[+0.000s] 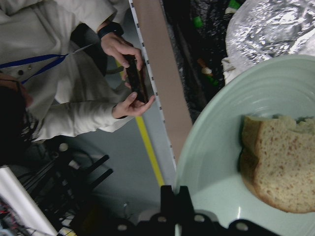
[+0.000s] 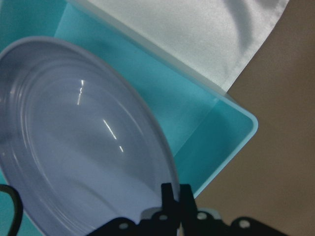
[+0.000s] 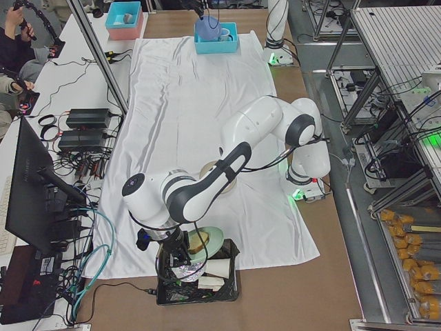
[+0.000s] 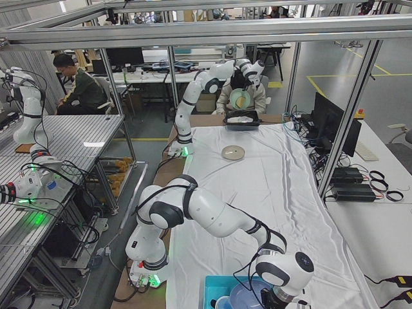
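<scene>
My left gripper is shut on the rim of a pale green plate (image 1: 211, 167), which carries a bread slice (image 1: 275, 162). The plate is held over a black-lined crate (image 3: 229, 289) containing foil (image 1: 261, 24) and pale packets. My right gripper is shut on the rim of a lilac-blue plate (image 2: 88, 137), over a turquoise tray (image 2: 216, 137); a cup (image 4: 222, 302) shows beside the plate in the camera right view.
A beige plate (image 4: 233, 152) lies on the white cloth (image 4: 257, 193), whose middle is mostly clear. Monitors, cables and black boxes line one side. A person sits beyond the crate's end.
</scene>
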